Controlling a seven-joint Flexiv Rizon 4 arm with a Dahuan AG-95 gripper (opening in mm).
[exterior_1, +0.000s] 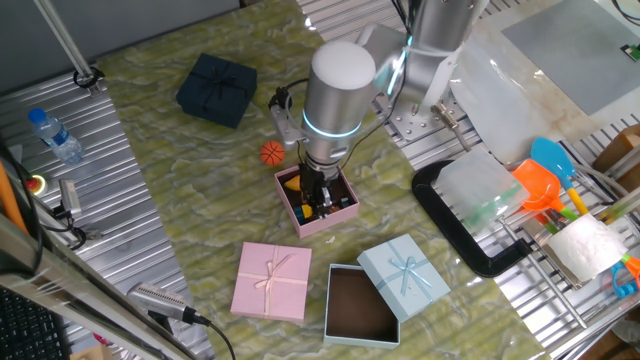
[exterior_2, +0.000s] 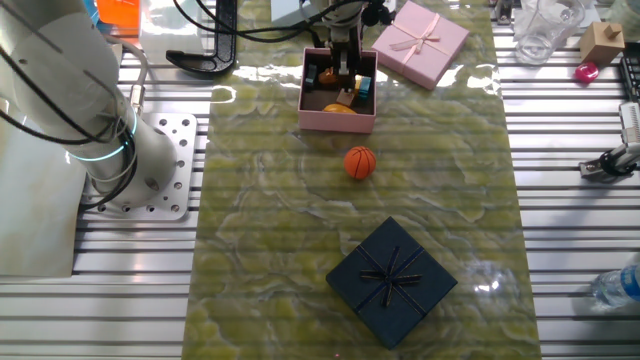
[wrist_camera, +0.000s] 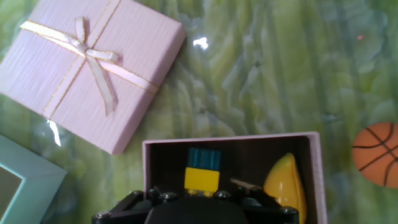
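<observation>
The open pink box (exterior_1: 315, 229) stands mid-table, with my gripper (exterior_1: 323, 204) reaching down into it. Inside, the wrist view shows a yellow block (wrist_camera: 201, 179), a dark teal block (wrist_camera: 204, 158) and a glossy yellow fruit-like piece (wrist_camera: 286, 183). A thin brownish piece (wrist_camera: 246, 183) lies between them, partly covered by my gripper's dark body. An orange piece (exterior_2: 327, 76) also shows in the box in exterior view 2. My fingertips are too dark and hidden to show how far apart they are or whether anything is between them.
A pink lid with a bow (exterior_1: 271, 281) lies beside the box. The light-blue box (exterior_1: 360, 312) is partly covered by its tilted lid (exterior_1: 404, 277). A small basketball (exterior_1: 272, 153) and a closed dark box (exterior_1: 217, 90) sit farther off. A black clamp (exterior_1: 455, 225) lies right.
</observation>
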